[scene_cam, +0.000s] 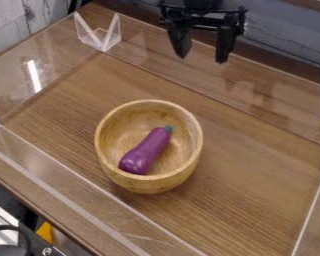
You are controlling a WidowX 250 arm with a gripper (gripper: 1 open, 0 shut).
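A purple eggplant (145, 150) lies in a light wooden bowl (182, 169) on the lower middle of the wooden table. At the top of the view, well behind the bowl, my black gripper (203, 45) stands open, its two fingers pointing down with nothing between them.
A clear plastic corner piece stands at the back left. The table (243, 160) is bare to the right of the bowl and around its middle. Cables and a small yellow object lie off the table's lower left edge.
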